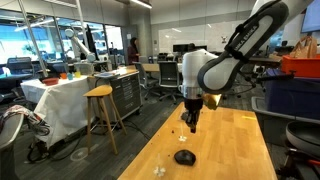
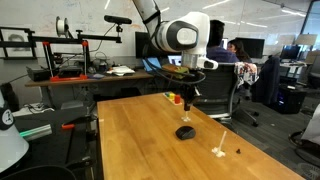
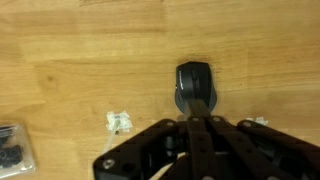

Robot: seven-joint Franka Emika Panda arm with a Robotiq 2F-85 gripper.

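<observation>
A black rounded object, perhaps a computer mouse [image 1: 184, 157], lies on the wooden table [image 1: 225, 145]. In the wrist view the black object [image 3: 195, 82] shows just beyond my gripper, whose fingers hide its near end. My gripper [image 1: 192, 119] hangs above the table, clear of the black object and farther from the first exterior camera. From the other side, the gripper [image 2: 195, 99] also stays above the surface, behind the black object [image 2: 185, 132]. It is shut, and nothing shows between its fingers.
A small white piece [image 3: 119, 122] lies left of the black object in the wrist view. A clear container [image 3: 14, 150] with dark contents sits at the left edge. Another white item [image 2: 219, 147] stands near the table edge. Much of the tabletop is bare.
</observation>
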